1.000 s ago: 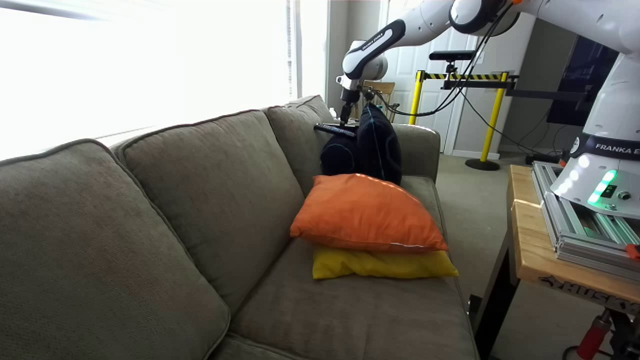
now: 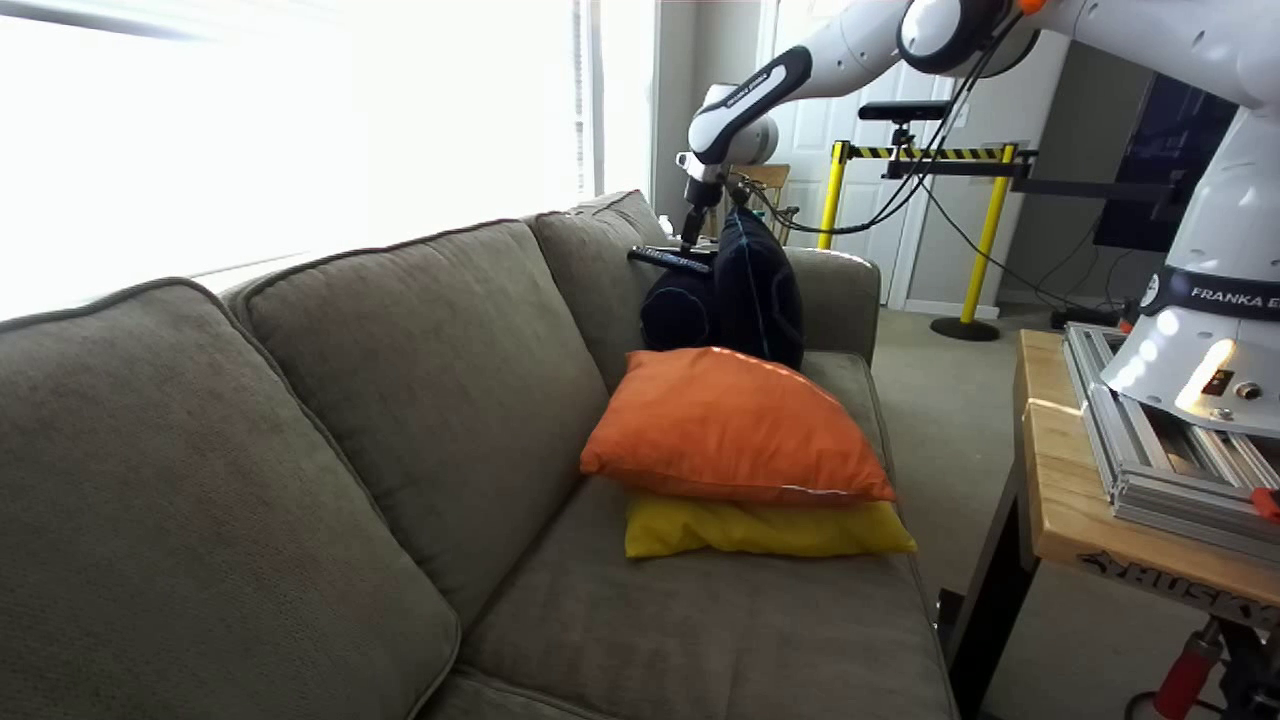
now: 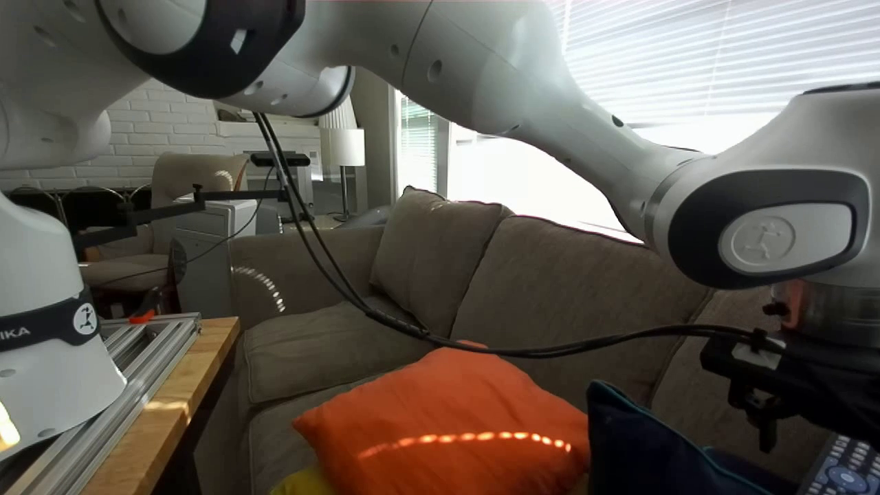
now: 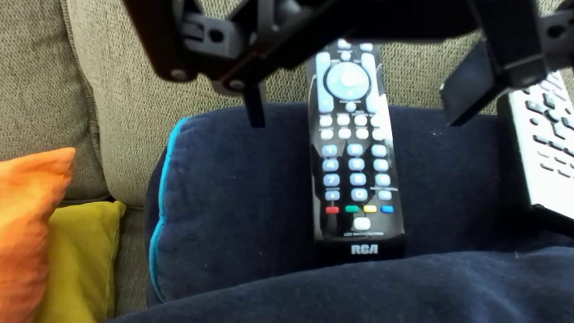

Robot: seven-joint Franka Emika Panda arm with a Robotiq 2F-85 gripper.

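Observation:
A black RCA remote (image 4: 355,172) with pale blue keys lies on a dark navy pillow (image 4: 231,199) with turquoise piping. My gripper is open above it, one finger (image 4: 255,107) on each side of the remote's upper part and nothing gripped. To the right, a white remote (image 4: 546,156) with dark keys is partly cut off by the frame edge. In exterior view 1 the gripper (image 2: 692,228) points down at the black remote (image 2: 669,259); how far it is above the remote is hard to judge.
An upright navy pillow (image 2: 758,288) stands close beside the gripper. Orange (image 2: 732,426) and yellow (image 2: 768,528) pillows are stacked on the sofa seat. The sofa's backrest (image 2: 420,360) runs behind them, and the near seat is bare.
My arm's wrist has shifted very slightly to the right in exterior view 1. The light on the robot base has turned from green to whitish. The remote and pillows look unmoved.

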